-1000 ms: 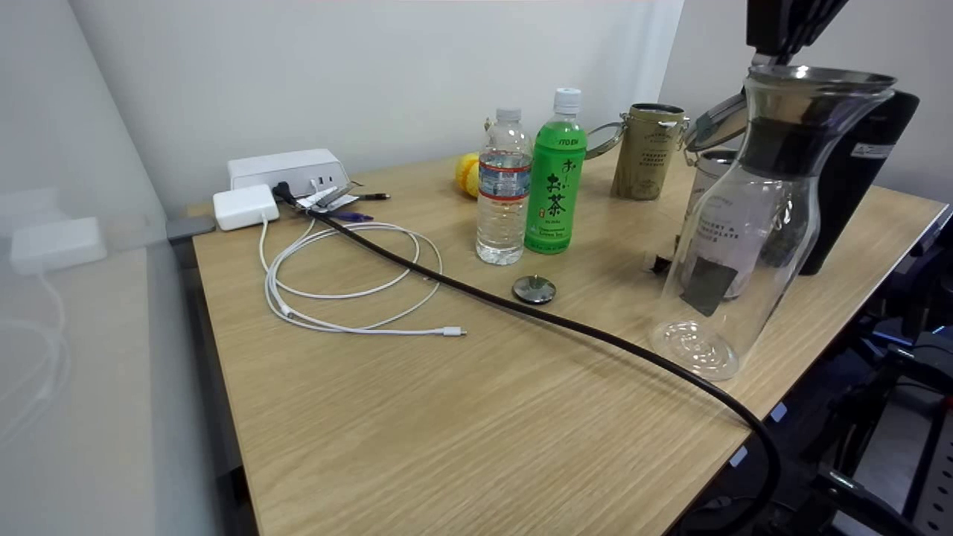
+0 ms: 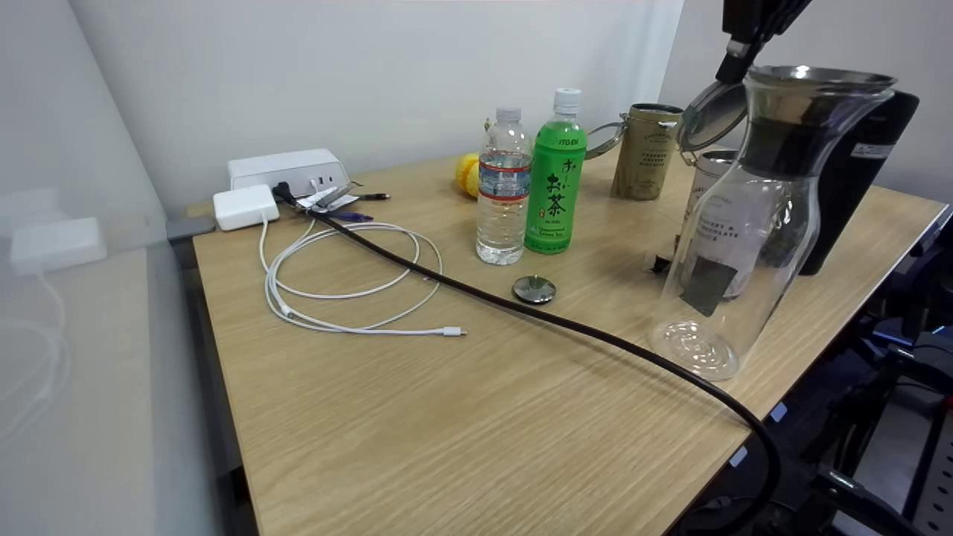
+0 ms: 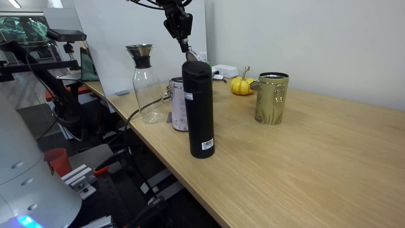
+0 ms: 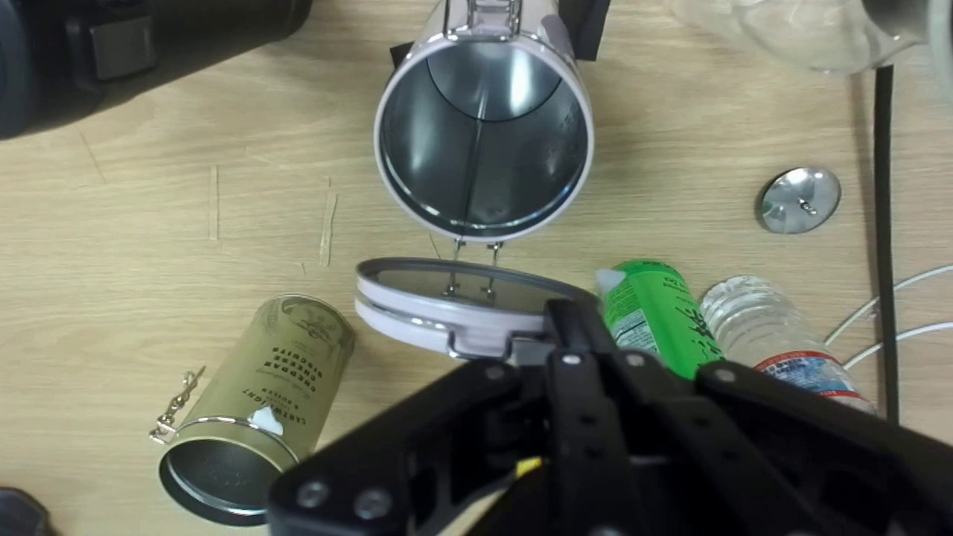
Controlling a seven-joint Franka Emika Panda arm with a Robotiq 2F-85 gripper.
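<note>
The lilac canister [image 4: 487, 143] stands upright, its mouth empty in the wrist view. Its hinged lid [image 4: 438, 304] is raised and tilted, joined by a thin wire hinge. My gripper is shut, its tips against or just in front of the lid's right end, by the wire clasp; no thickness shows between its fingers, and whether they pinch the rim I cannot tell. From the first exterior side, the lid [image 2: 715, 116] rises steeply beside the gripper [image 2: 734, 70]. The black tumbler [image 3: 198, 110] partly hides the canister [image 3: 178, 104] in the second exterior view.
Close by the canister stands a glass carafe [image 2: 715, 268]. A gold canister [image 3: 271, 98], a green tea bottle [image 2: 555, 179], a water bottle [image 2: 502, 192] and a small pumpkin [image 3: 241, 85] stand farther back. A black cable [image 2: 572, 323] crosses the table; its front left is clear.
In the first exterior view my gripper has moved left and lower. The lilac canister's lid has swung to a steeper tilt, while the other objects have stayed put.
</note>
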